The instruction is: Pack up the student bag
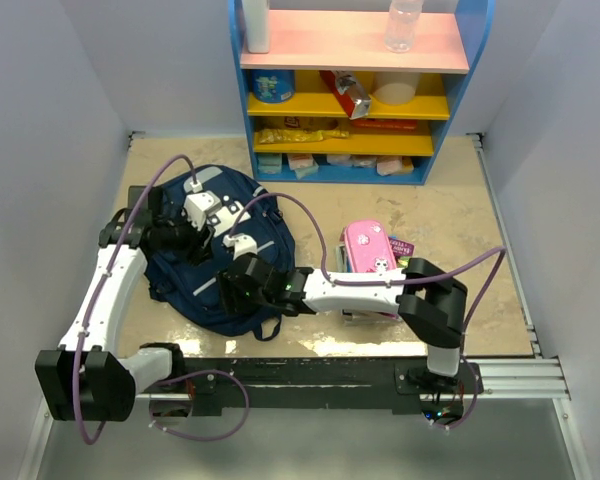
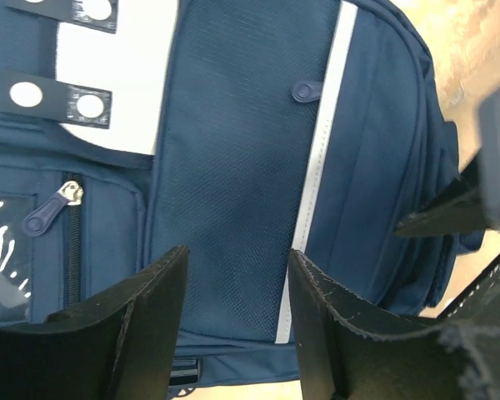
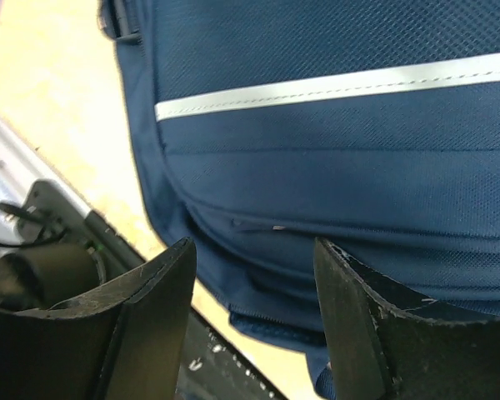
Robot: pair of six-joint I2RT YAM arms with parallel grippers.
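The navy blue backpack (image 1: 265, 262) lies flat on the left side of the table, with white stripes and several zippers. My left gripper hovers over its front panel, fingers part open and nothing between them. In that left wrist view a zipper pull (image 2: 307, 91) sits by the white stripe. My right gripper is open above the bag's lower end, nothing between its fingers; there the stripe (image 3: 333, 85) crosses the fabric. A pink pencil case (image 1: 368, 247) rests at right on a pile of books, partly hidden by my right arm.
A shelf unit (image 1: 340, 105) with blue sides stands at the back, holding several snack packs, a blue can (image 1: 273, 85) and a clear bottle (image 1: 403, 25). Table surface (image 1: 470, 260) is free at far right.
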